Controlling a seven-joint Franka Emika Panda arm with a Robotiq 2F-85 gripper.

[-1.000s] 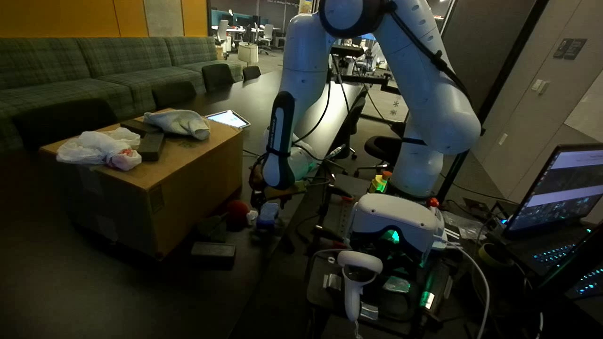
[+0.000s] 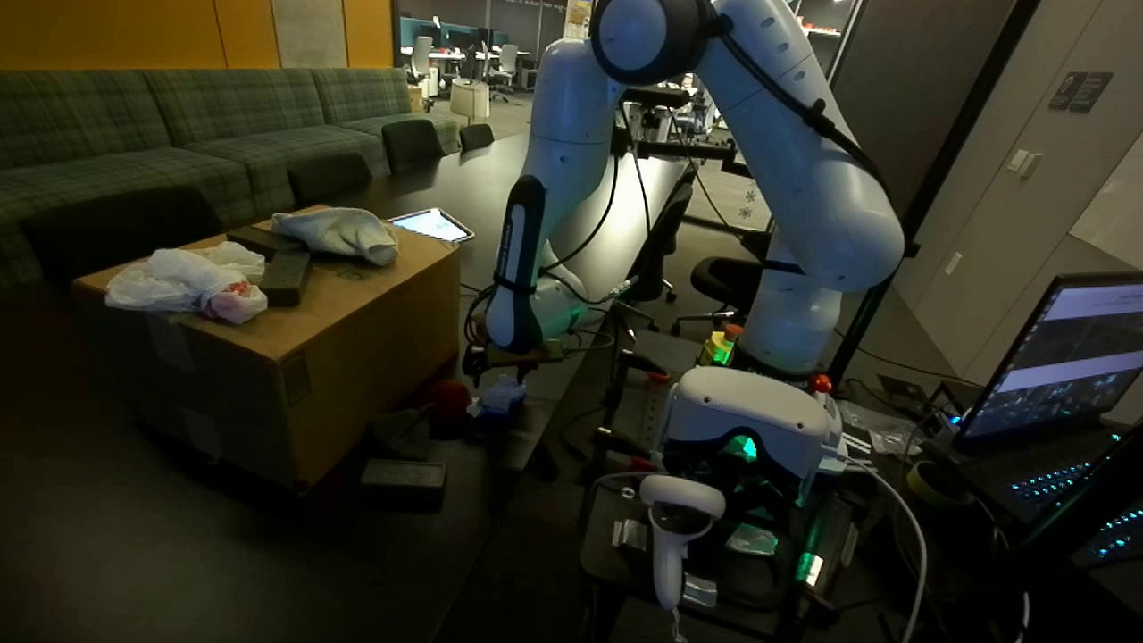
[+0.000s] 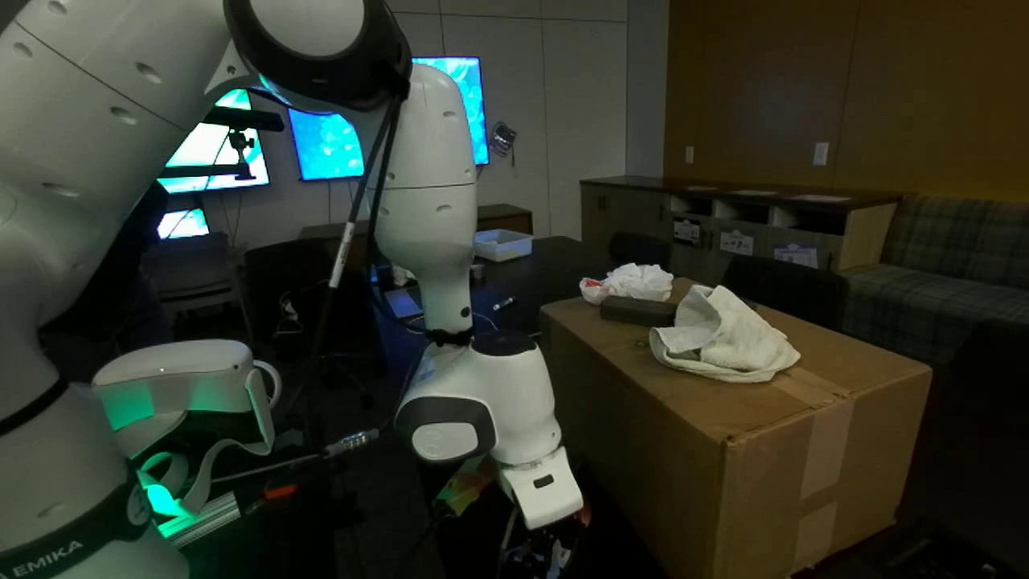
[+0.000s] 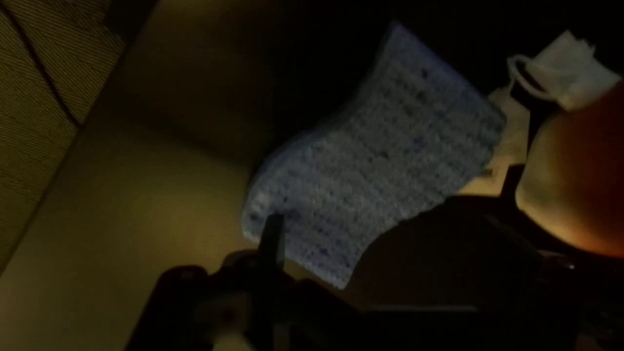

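A blue-grey speckled sponge [image 4: 374, 158] with a wavy outline fills the middle of the wrist view, and it shows small and blue [image 2: 501, 395] in exterior view 1. My gripper is open, its dark fingers set wide apart along the lower part of the wrist view. The left finger [image 4: 272, 240] overlaps the sponge's lower left end; whether they touch, I cannot tell. Its other finger is nearly lost in the dark. In exterior view 1 the gripper [image 2: 499, 370] points down just above the sponge. Exterior view 2 mostly hides the sponge.
A red ball-like object [image 2: 450, 400] lies beside the sponge, with a small white item [image 4: 576, 70] nearby. A dark block [image 2: 404, 482] rests closer to the camera. The large cardboard box [image 2: 375, 354] bounds the left side, carrying a cloth [image 2: 340, 234] and plastic bag [image 2: 187, 282].
The arm has shifted slightly left in exterior view 1. The blue sponge looks flatter and sits a little higher and further left in the picture than a second ago.
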